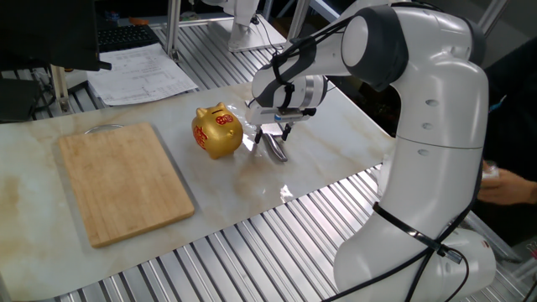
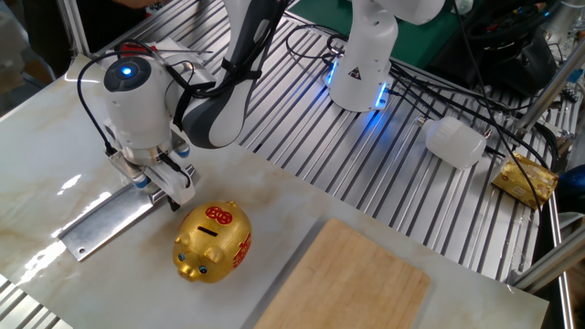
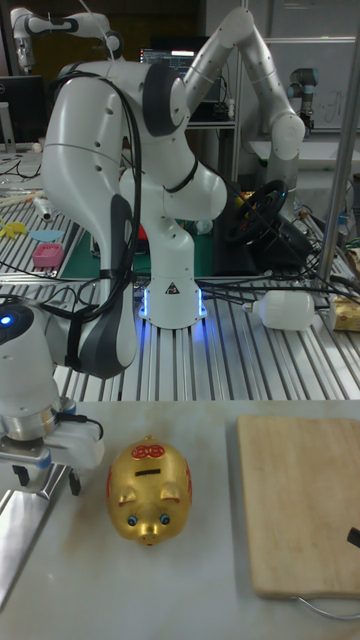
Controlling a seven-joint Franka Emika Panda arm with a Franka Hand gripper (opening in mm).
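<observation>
My gripper (image 1: 273, 134) points down low over the table, its two fingers spread apart. A flat, shiny metal blade-like piece (image 2: 110, 217) lies beneath it, one end running under the hand; contact between the fingers and the metal cannot be made out. In the third exterior view the gripper (image 3: 48, 480) is at the left edge, with the metal strip (image 3: 23, 539) passing below. A gold piggy bank (image 1: 218, 132) with red markings and a slot on top stands close beside the hand, apart from it.
A wooden cutting board (image 1: 126, 183) with a metal handle lies on the pale marbled tabletop (image 1: 243, 189), on the piggy bank's far side from my gripper. Papers (image 1: 138, 75) lie behind the tabletop. A white rounded object (image 2: 455, 142) and a gold box (image 2: 525, 181) rest on the slatted surface.
</observation>
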